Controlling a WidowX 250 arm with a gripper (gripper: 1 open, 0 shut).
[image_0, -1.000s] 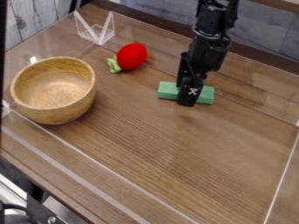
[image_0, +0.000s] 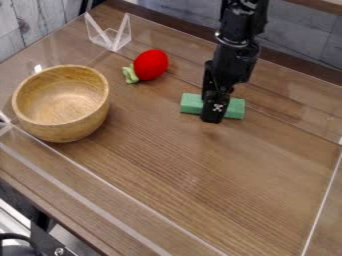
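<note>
The black robot arm reaches down from the top of the view, and its gripper (image_0: 214, 108) is low over a flat mint-green block (image_0: 230, 107) on the wooden table (image_0: 201, 190). The fingertips overlap the middle of the block, hiding part of it. Whether they are closed on it cannot be told from this view.
A wooden bowl (image_0: 60, 128) sits at the left. A red object with a green top (image_0: 151, 63) lies at the back, near a clear plastic stand. The front and right of the table are clear.
</note>
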